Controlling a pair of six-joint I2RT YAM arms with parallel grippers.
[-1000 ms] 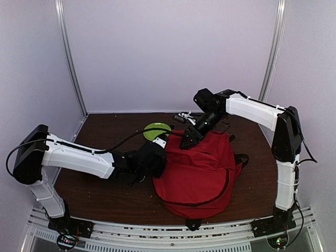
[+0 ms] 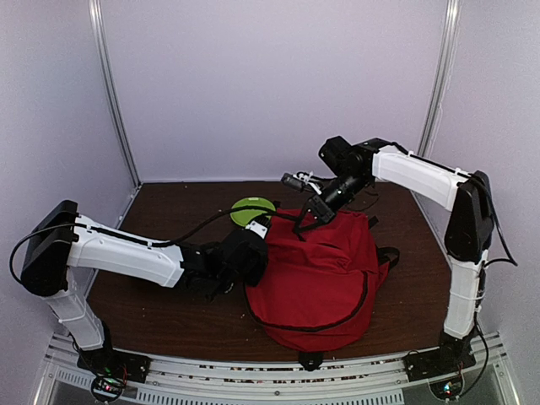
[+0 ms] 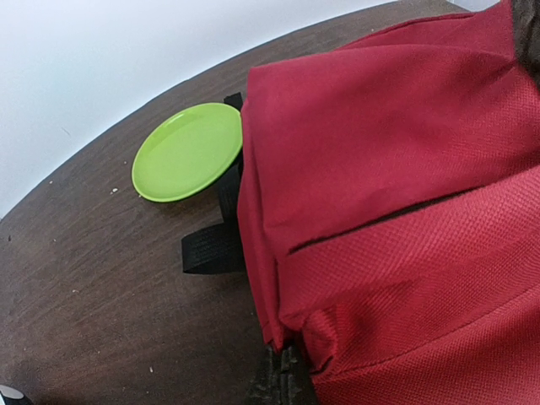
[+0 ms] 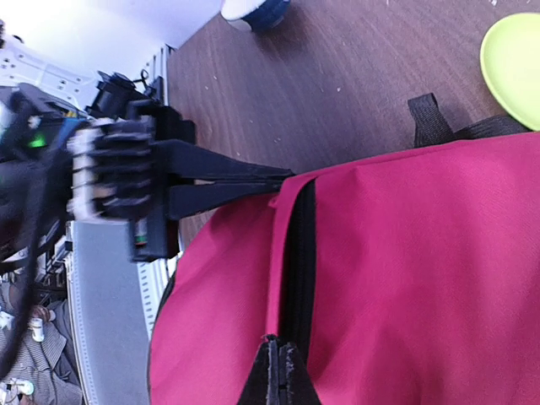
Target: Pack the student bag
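A red backpack (image 2: 308, 299) lies on the table, zipper edge and folds showing. My left gripper is shut at its left side edge, by a fold of red fabric; in the right wrist view its black fingers reach the upper end of the zipper opening (image 4: 299, 261). My right gripper is shut just above the bag's fabric, below that opening, with no fabric clearly between its fingers. In the top view it is over the bag's upper part.
A green plate (image 3: 187, 152) lies behind the bag, near black straps (image 3: 211, 249). A blue-white object (image 4: 257, 13) sits on the table in the right wrist view. Bare table (image 2: 160, 312) shows on the left.
My right arm has shifted slightly right and up in the top view over the last second. The left arm and bag look unchanged.
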